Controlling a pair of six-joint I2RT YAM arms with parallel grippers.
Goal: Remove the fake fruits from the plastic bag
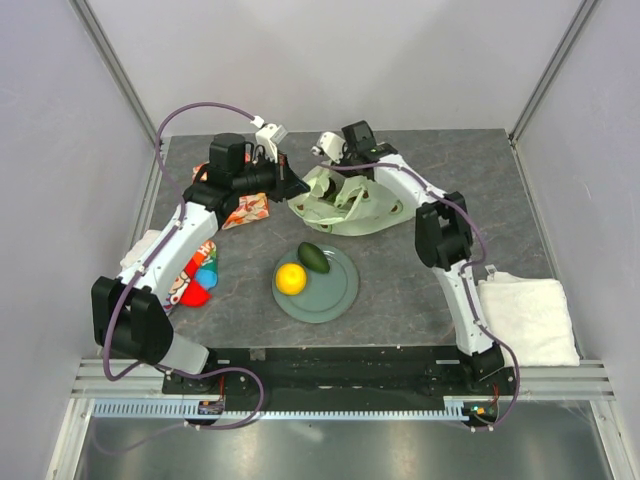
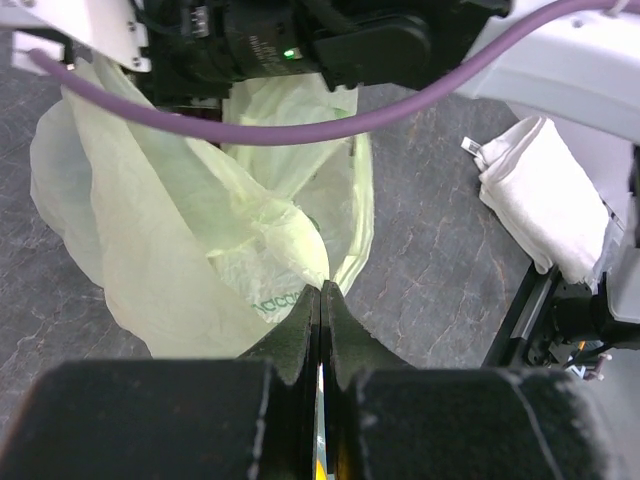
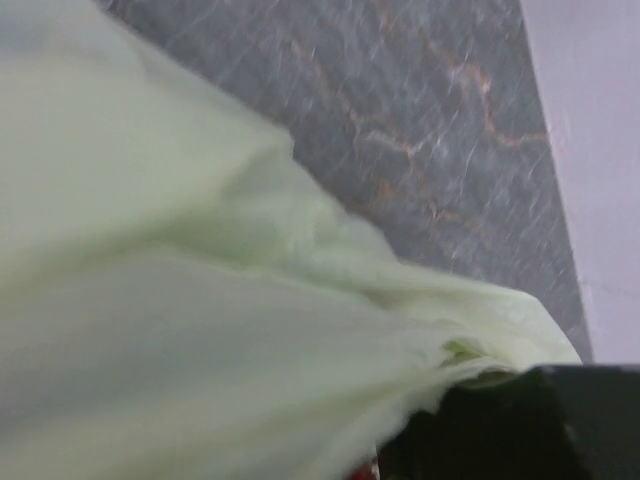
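Note:
The pale green plastic bag [image 1: 372, 212] lies at the back middle of the table, its mouth facing left. My left gripper is shut on the bag's edge, pulling it into a point. Into the bag's opening reaches my right gripper [image 1: 338, 184]; folds cover its tips. One dark finger [image 3: 510, 425] shows at the lower right of the right wrist view against the plastic, so how far the gripper is open cannot be judged. Whatever fruit the bag holds is mostly hidden. On a grey-green plate [image 1: 325, 306] rest an orange fruit [image 1: 291, 279] and a green avocado [image 1: 313, 257].
An orange patterned packet [image 1: 247, 210] and a red, colourful bag [image 1: 197, 279] lie on the left. A folded white towel [image 1: 528, 320] occupies the front right. Bare table stretches between plate and towel.

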